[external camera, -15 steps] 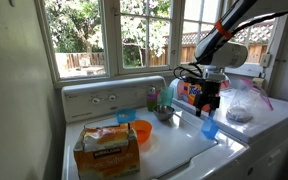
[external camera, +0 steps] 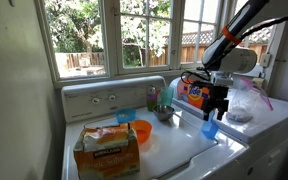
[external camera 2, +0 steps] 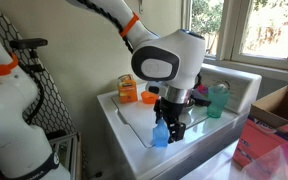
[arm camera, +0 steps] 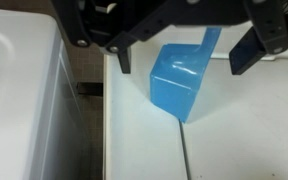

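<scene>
A translucent blue scoop (arm camera: pixel 179 82) stands on the white machine top near its front edge, with its handle pointing up between my gripper's fingers in the wrist view. The same blue scoop (external camera: pixel 210 129) shows just under my gripper (external camera: pixel 214 108) in exterior view 1. From the other side, the blue scoop (external camera 2: pixel 160 134) is directly below and partly beside the gripper (external camera 2: pixel 169 118). The fingers are open, with a dark finger (arm camera: pixel 246 54) to the right of the handle and a gap on both sides of it.
On the white washer lie a Kirkland bag (external camera: pixel 107 155), an orange bowl (external camera: pixel 141 130), a blue bowl (external camera: pixel 125 115) and a metal bowl (external camera: pixel 164 113). A clear plastic bag (external camera: pixel 246 103) rests at the right. Bare white top (external camera: pixel 174 145) lies at the front.
Over the last second my gripper has shifted slightly to the right in exterior view 1, to over the blue scoop. The scoop and the other objects look unmoved.
</scene>
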